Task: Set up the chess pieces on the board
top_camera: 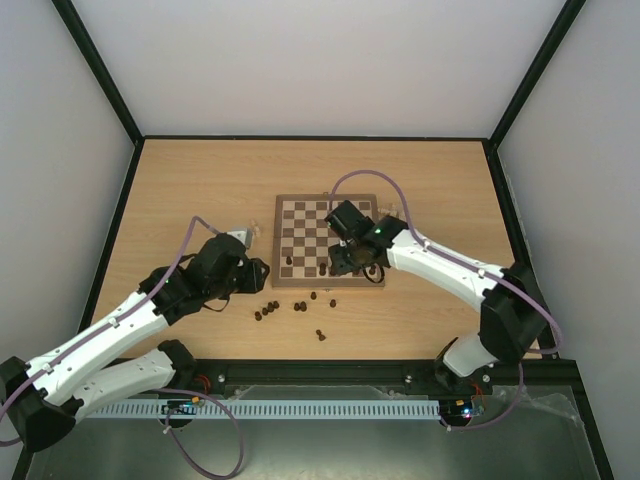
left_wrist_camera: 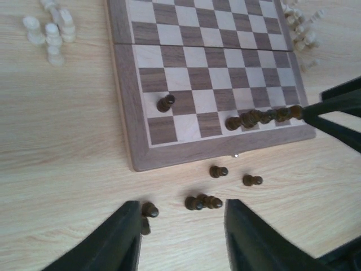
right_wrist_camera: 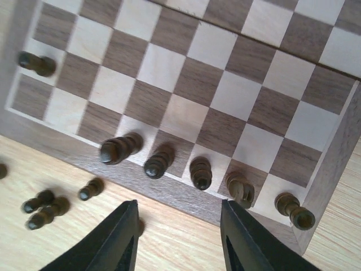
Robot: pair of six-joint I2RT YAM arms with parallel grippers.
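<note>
The checkered board [top_camera: 303, 228] lies mid-table. Along its front edge stand several dark pieces, among them a tall one [right_wrist_camera: 120, 148] and a corner one [right_wrist_camera: 295, 211]. A separate dark piece [left_wrist_camera: 165, 103] stands on a square farther left. My right gripper hovers over the board's front right part, open, with nothing between its fingers. Left of the board, my left gripper is open and empty too. Loose dark pieces, such as a pair [left_wrist_camera: 203, 202] and a single one [left_wrist_camera: 218, 171], rest on the table before the board.
White pieces lie in two groups beside the board, one to the left [left_wrist_camera: 52, 35] and one to the right [left_wrist_camera: 299, 28]. In the left wrist view, the right gripper's dark fingers [left_wrist_camera: 338, 101] reach in from the right. The back table is clear.
</note>
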